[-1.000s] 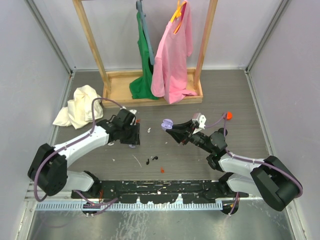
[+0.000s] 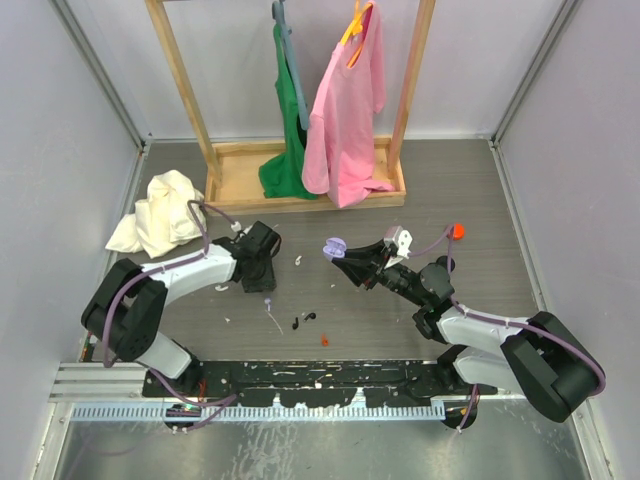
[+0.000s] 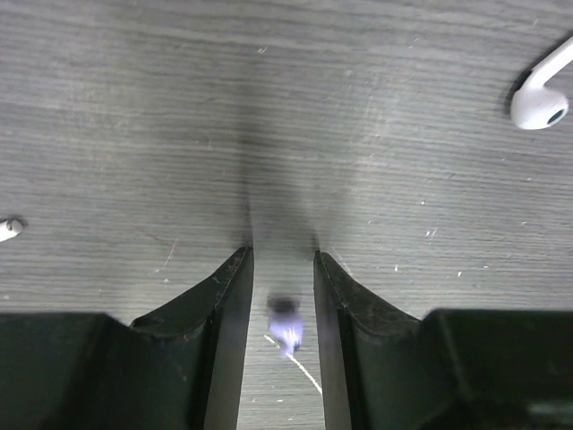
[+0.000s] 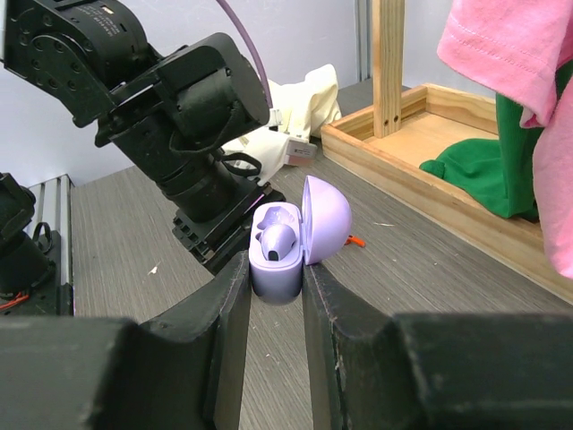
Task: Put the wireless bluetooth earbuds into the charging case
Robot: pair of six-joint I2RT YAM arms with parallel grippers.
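Observation:
My right gripper (image 2: pixel 350 262) is shut on the open lilac charging case (image 4: pixel 277 269), which has a lilac piece in one well. My left gripper points down over the grey table, its fingers apart. A small lilac object (image 3: pixel 285 324) shows beyond the gap between those fingers, near a thin pale line. A white earbud (image 3: pixel 537 107) lies at the upper right of the left wrist view, and a small white piece (image 3: pixel 9 228) at the left.
A wooden rack (image 2: pixel 235 195) with green and pink garments stands at the back. A cream cloth bag (image 2: pixel 160 220) lies back left. Small dark and orange bits are scattered mid-table; an orange object (image 2: pixel 457 231) sits at the right.
The left arm has shifted and its gripper has turned slightly over the table, uncovering more of the small lilac object. My right arm and the case are unchanged.

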